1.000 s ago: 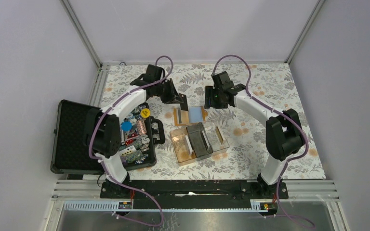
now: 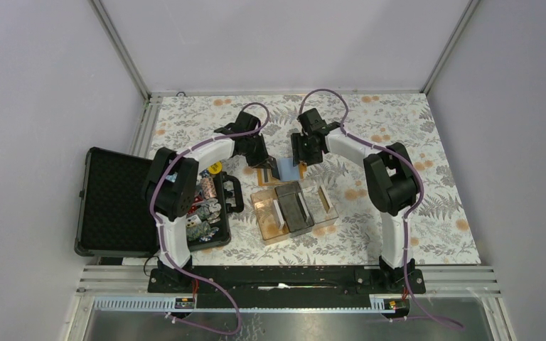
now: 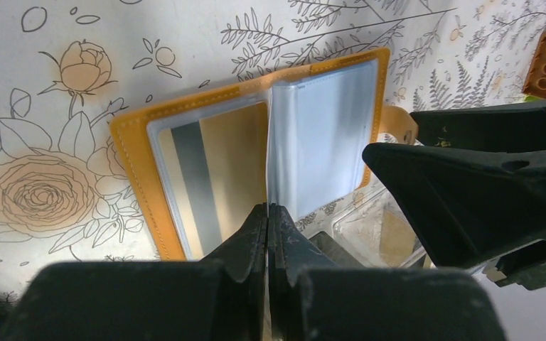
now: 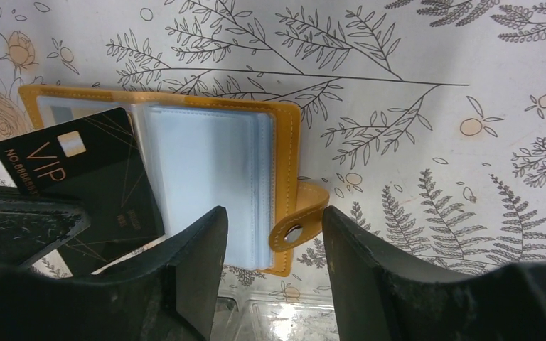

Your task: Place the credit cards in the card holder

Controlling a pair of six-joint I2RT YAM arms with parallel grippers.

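Observation:
The open card holder [image 3: 138, 160] lies flat on the patterned cloth, with orange edging and clear sleeves. A tan card with a grey stripe [image 3: 193, 181] shows in its left sleeve; pale blue fills the right side. My left gripper is shut on a black VIP card, tilted over the middle of the holder and seen edge-on in the left wrist view. At the holder's right edge, my right gripper is part open. The holder's snap tab [image 4: 302, 219] shows between its fingers, close to the right one.
A clear organiser box [image 2: 264, 213] with a dark middle compartment [image 2: 295, 206] stands just in front of the holder. An open black case [image 2: 117, 202] full of small items lies at the left. The cloth is free on the right.
The left gripper has moved down and slightly right with the black card, toward the holder's middle. My right gripper has moved left, reaching the holder's right edge.

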